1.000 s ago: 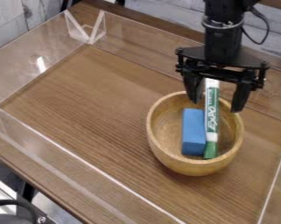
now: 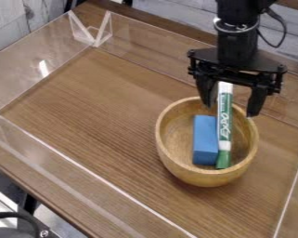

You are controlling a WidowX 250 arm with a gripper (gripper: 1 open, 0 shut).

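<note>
A wooden bowl (image 2: 176, 158) sits on the right part of the wooden table. Inside it lie a blue block (image 2: 203, 139) and, to its right, a white marker with a green label and green tip (image 2: 225, 130). The black gripper (image 2: 229, 99) hangs over the back of the bowl, open, its fingers either side of the marker's upper end. Whether it touches the marker is unclear.
The wooden table (image 2: 83, 121) is clear on the left. Clear plastic edging runs along its sides. Black cables show at the lower left, off the table.
</note>
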